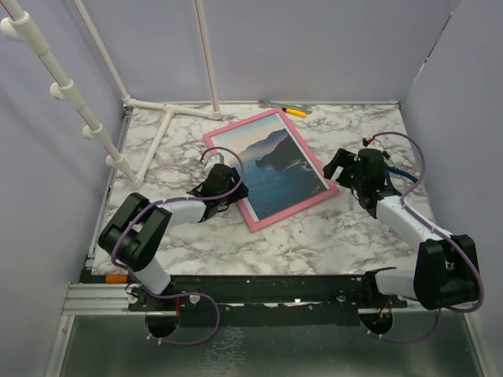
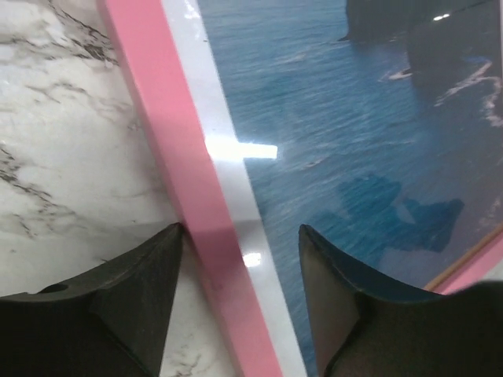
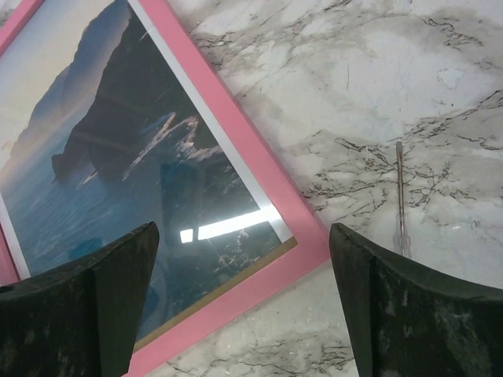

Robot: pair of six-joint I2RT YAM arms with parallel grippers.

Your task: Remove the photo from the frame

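Note:
A pink frame [image 1: 292,209] lies tilted on the marble table, holding a photo [image 1: 275,169] of cliffs and blue water under a glossy cover. My left gripper [image 1: 236,188] is over the frame's left side, its part-open fingers [image 2: 118,306] on either side of the pink border [image 2: 189,173] and white margin, close to them. My right gripper [image 1: 338,165] hovers by the frame's right side, open, with nothing between its fingers; the right wrist view shows the near right corner [image 3: 306,243] just beyond them.
A yellow-handled tool [image 1: 295,111] lies at the back edge, a thin metal tool [image 3: 399,196] right of the frame. White pipes [image 1: 169,110] stand at the left and back. Bare marble surrounds the frame.

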